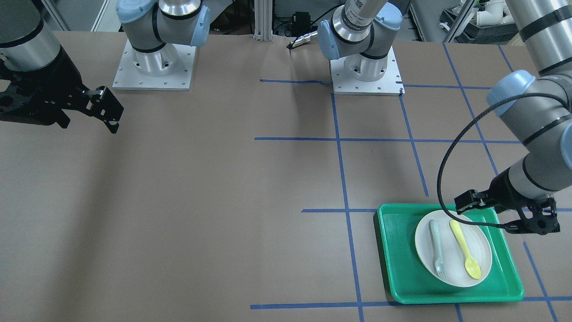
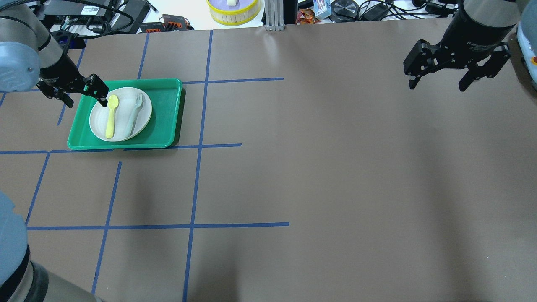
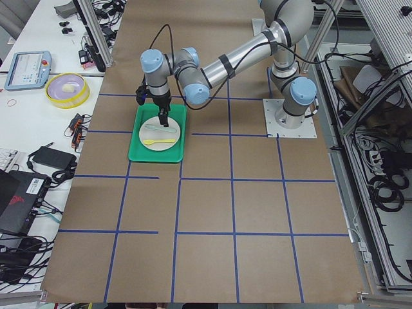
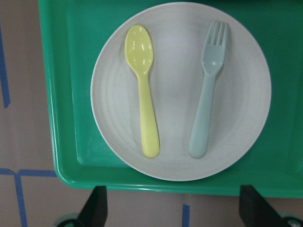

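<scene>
A green tray (image 1: 397, 284) holds a white plate (image 4: 180, 165) on which a yellow spoon (image 4: 147, 123) and a pale blue fork (image 4: 202, 113) lie apart, side by side. My gripper is above the tray's edge, seen in the front view just over the back of the tray. In the wrist view its two fingers stand wide apart, open, with nothing between them; the spoon and fork are beyond the fingertips.
A second arm's black gripper (image 2: 455, 65) hangs at the other side of the table (image 2: 322, 166). Other arm bases stand at the table edges. The middle of the table is bare.
</scene>
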